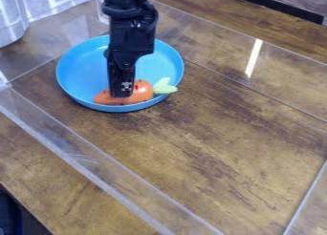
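Observation:
A blue bowl (79, 71) sits on the wooden table at the upper left. In it, toward the front right, lies an orange toy carrot (138, 93) with a pale green top at its right end. My black gripper (122, 88) hangs over the bowl just at the carrot's left part, slightly above it. It looks shut, and I see nothing held between its fingers; whether it touches the carrot is hard to tell.
The wooden table (205, 162) is clear to the right and front. A clear plastic edge runs along the left side, and a pale translucent object (10, 14) stands at the top left corner.

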